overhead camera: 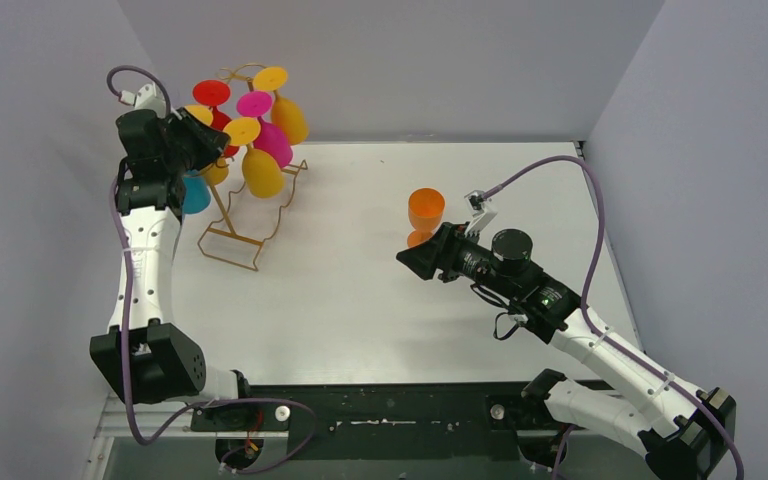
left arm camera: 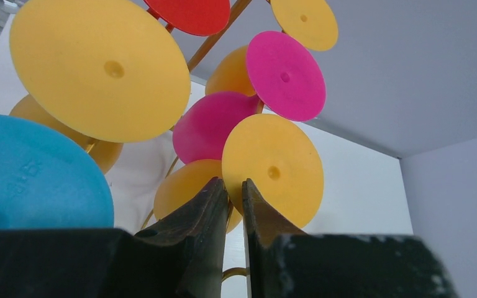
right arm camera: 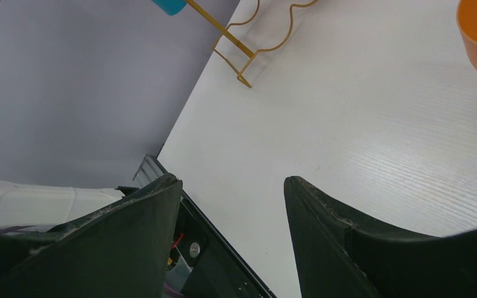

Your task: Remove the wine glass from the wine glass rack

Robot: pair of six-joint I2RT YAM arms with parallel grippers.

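Several coloured wine glasses hang upside down on the gold wire rack [overhead camera: 230,235] at the left of the table, their round feet uppermost. The front yellow glass [overhead camera: 262,173] has its foot [left arm camera: 279,167] just past the fingertips of my left gripper. Those fingers are part open with a narrow gap. Through that gap, part of the yellow foot and a gold strip show; nothing looks clamped. Near the table's middle, my right gripper is open and empty, with an orange wine glass [overhead camera: 426,208] standing upright on the table just behind it.
A blue glass [left arm camera: 37,174] hangs close in front of my left gripper, and a magenta glass [overhead camera: 274,143] is behind the front yellow one. Grey walls enclose the table. Bare table [overhead camera: 350,300] lies between the arms.
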